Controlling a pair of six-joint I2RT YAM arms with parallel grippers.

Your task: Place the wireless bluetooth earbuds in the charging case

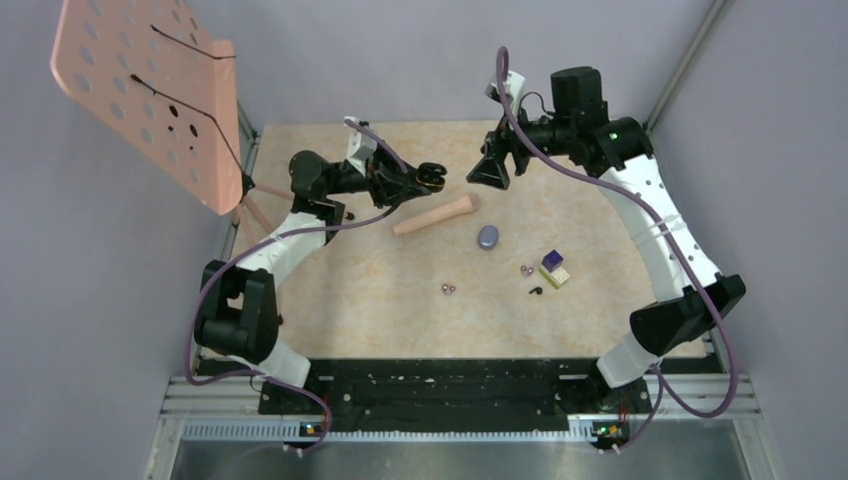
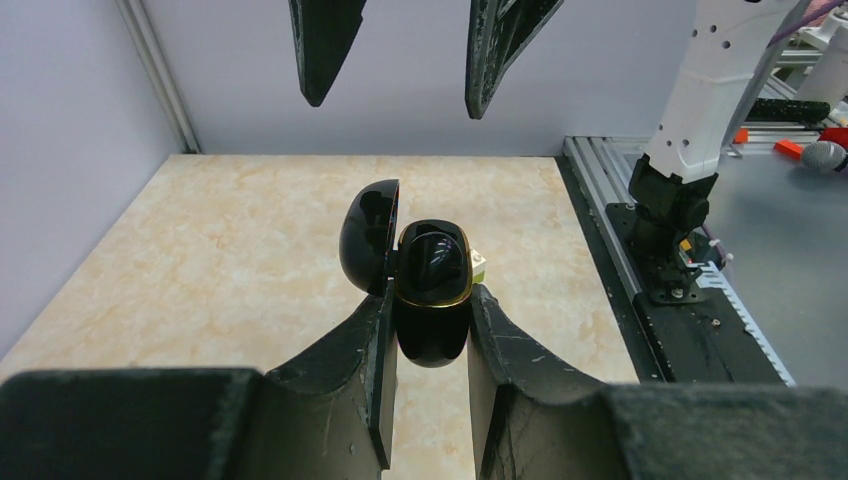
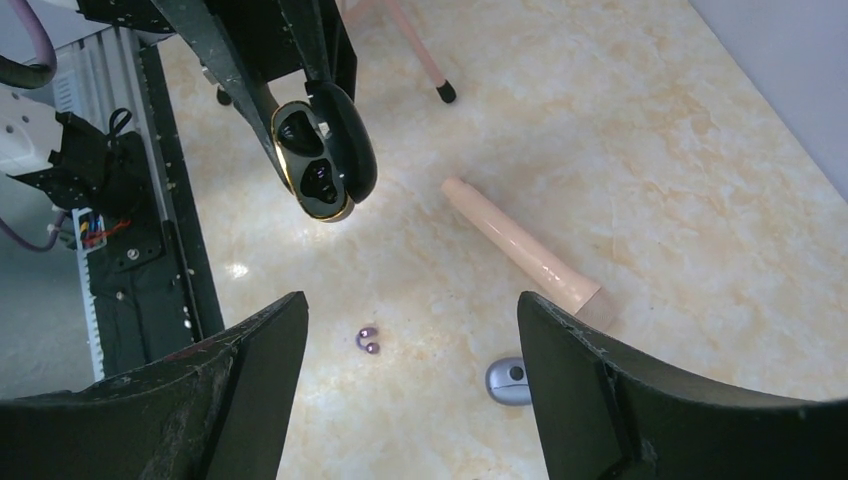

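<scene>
My left gripper is shut on the black, gold-rimmed charging case [image 2: 432, 290], holding it above the table with its lid [image 2: 369, 235] open. In the right wrist view the case [image 3: 312, 160] shows two dark wells; whether earbuds sit in them I cannot tell for sure. A small black earbud [image 1: 536, 291] lies on the table at the right. My right gripper [image 1: 489, 170] stands open to the right of the case, nothing visible between its fingers.
On the table [image 1: 360, 300] lie a pale cylinder [image 1: 436, 214], a grey oval [image 1: 488, 236], small blocks [image 1: 554, 268] and small pink bead pieces [image 1: 448, 289]. A pink perforated panel [image 1: 150, 110] stands at the left. The front middle is fairly clear.
</scene>
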